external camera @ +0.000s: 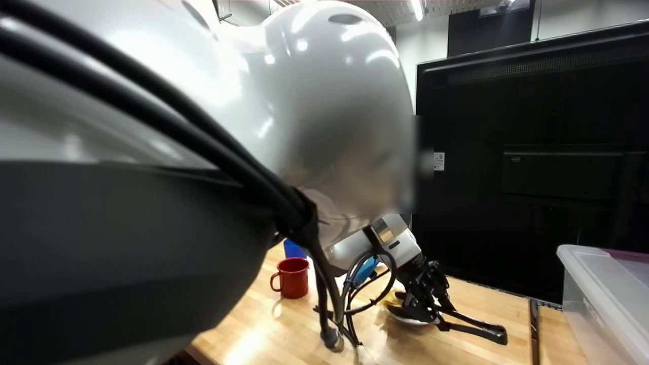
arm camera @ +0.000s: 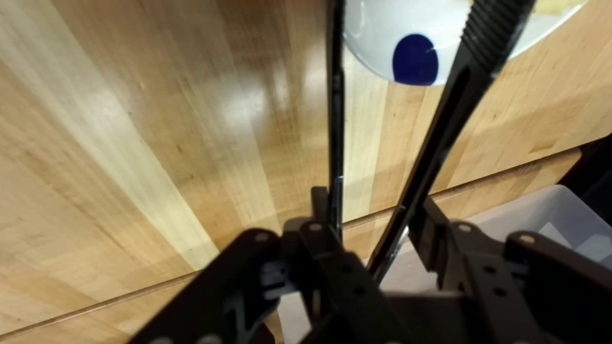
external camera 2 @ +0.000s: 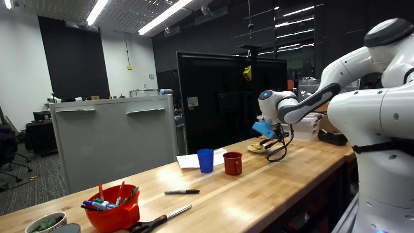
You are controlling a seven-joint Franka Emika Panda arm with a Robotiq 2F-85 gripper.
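In the wrist view my gripper is shut on a pair of black tongs [arm camera: 439, 129]. Their two long arms stand apart towards the top of that view and draw together near my fingers. The joined end of the tongs [external camera: 496, 334] sticks out to the right in exterior view 1. A white plate [arm camera: 373, 40] with a dark blue spot lies on the table by the tongs' other end. Yellow food [external camera 2: 256, 147] is on the plate. The tongs' tips are cut off in the wrist view, so I cannot tell whether they grip any food.
A red mug [external camera 2: 233, 163] and a blue cup [external camera 2: 205, 160] stand left of the plate in exterior view 2, near white paper [external camera 2: 188, 161]. A clear bin [external camera: 599, 298] is at the right. Farther along lie a marker [external camera 2: 181, 192] and a red pen holder [external camera 2: 114, 217].
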